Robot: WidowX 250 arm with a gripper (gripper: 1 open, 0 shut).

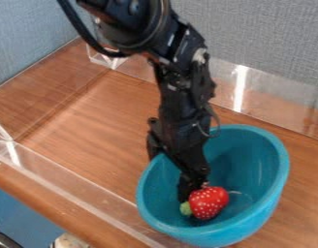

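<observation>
A teal bowl (256, 174) stands on the wooden table at the right. Inside it, near the front, lies a red strawberry (209, 199) with pale spots and a green top. The black arm reaches down into the bowl, and its gripper (189, 194) is low at the left side of the strawberry, open by what little shows; its fingers are partly hidden behind the arm and the fruit.
The wooden tabletop (84, 116) is clear to the left. Transparent low walls run along the back and the front-left edge. A grey padded wall stands behind, and a blue surface lies beyond the front edge.
</observation>
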